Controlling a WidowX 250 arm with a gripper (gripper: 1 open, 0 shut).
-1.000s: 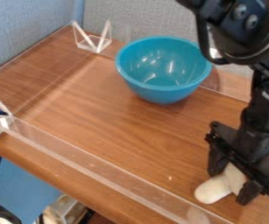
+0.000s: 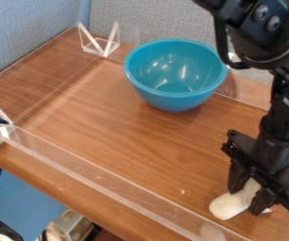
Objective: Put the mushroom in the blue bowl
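The pale mushroom (image 2: 230, 204) lies on the wooden table at the lower right, its rounded end pointing down and left. My black gripper (image 2: 248, 200) is low over it, with fingers (image 2: 240, 176) around its upper right part and hiding much of it. Whether the fingers press on the mushroom cannot be made out. Farther back, above the middle of the view, stands the blue bowl (image 2: 172, 95), upright and empty.
A clear low barrier (image 2: 109, 190) runs along the table's front edge, close to the mushroom. Clear triangular brackets (image 2: 100, 40) stand at the corners. Bare wood (image 2: 121, 141) lies between the bowl and my gripper.
Compared with a second ago, my gripper's fingers cover more of the mushroom's upper part and seem closer together. The mushroom is nearly where it was. The bowl has stayed put.
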